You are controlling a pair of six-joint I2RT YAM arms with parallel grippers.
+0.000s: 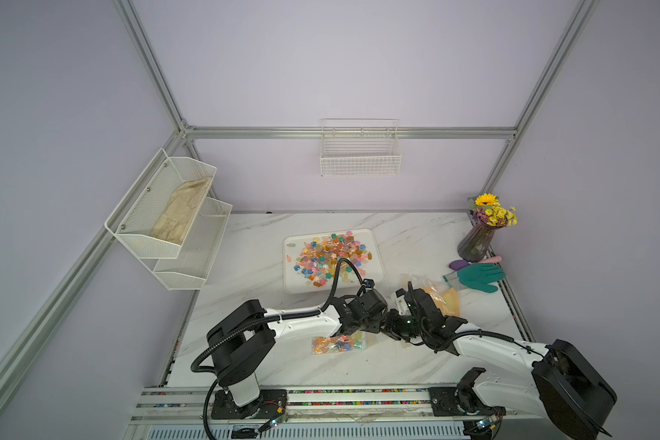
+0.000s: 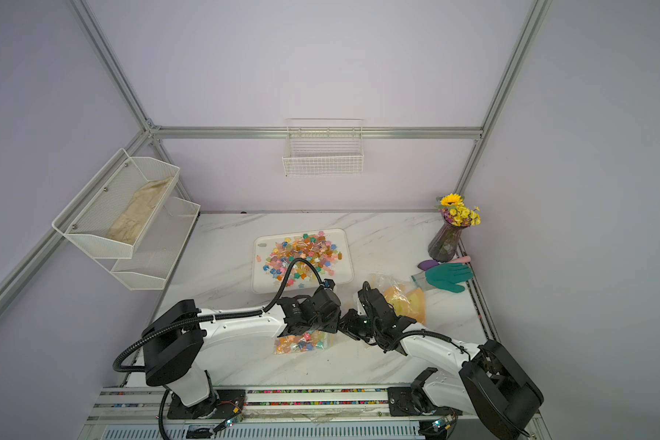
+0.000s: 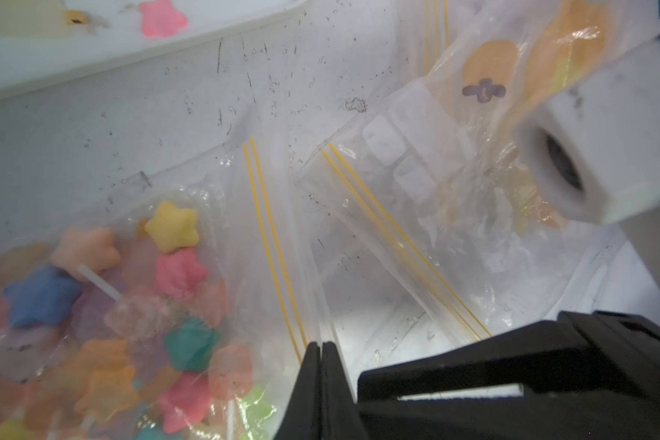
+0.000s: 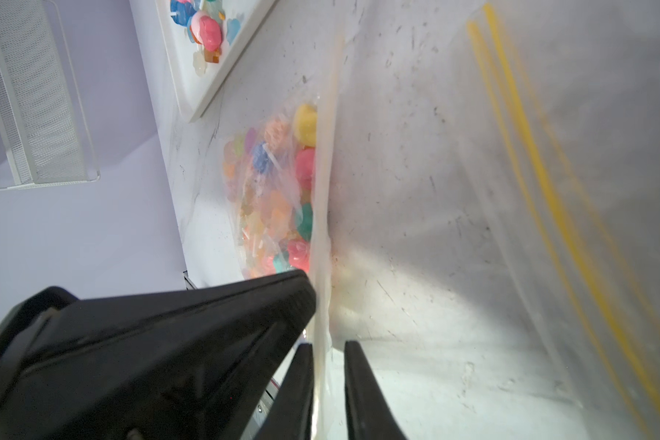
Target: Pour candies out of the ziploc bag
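Note:
A clear ziploc bag (image 3: 198, 293) of colourful star-shaped candies, with yellow zip lines, lies on the table, partly hidden by the left arm in the top views. My left gripper is shut on the film at the bag's zip edge. In the right wrist view, that edge rises as an upright strip of film (image 4: 324, 183). My right gripper is part open, its fingertips on either side of the strip. Both grippers are close together. Behind them stands a white tray (image 1: 292, 282) of loose candies.
Another clear zip bag (image 3: 410, 242) with orange contents lies just right of the candy bag. A teal glove (image 1: 480, 276) and a flower vase (image 1: 478, 240) stand farther right. Bare table (image 1: 396, 370) shows at the front.

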